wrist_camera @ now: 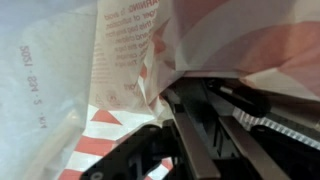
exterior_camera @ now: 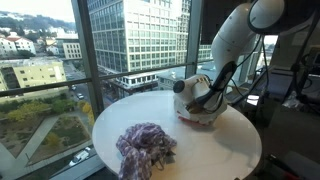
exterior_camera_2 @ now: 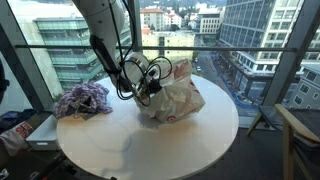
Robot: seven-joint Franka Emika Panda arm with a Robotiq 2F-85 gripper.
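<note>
A crumpled white plastic bag with red markings [exterior_camera_2: 180, 98] rests on the round white table [exterior_camera_2: 110, 150]. In the wrist view, the bag's translucent side [wrist_camera: 35, 90] fills the left, with red stripes and printed warning text near the middle. My gripper is in among the bag's folds, its dark fingers partly covered by plastic. Whether its fingers are apart or closed on the film is hidden. In exterior view 1, the arm reaches down from the right to the bag [exterior_camera: 183, 100].
A crumpled checked cloth [exterior_camera: 145, 148] lies near the table's edge, clear of the bag. Bare tabletop [exterior_camera: 215, 155] spreads in front of the bag. A wooden chair [exterior_camera_2: 298, 135] stands beside the table, and tall windows rise behind.
</note>
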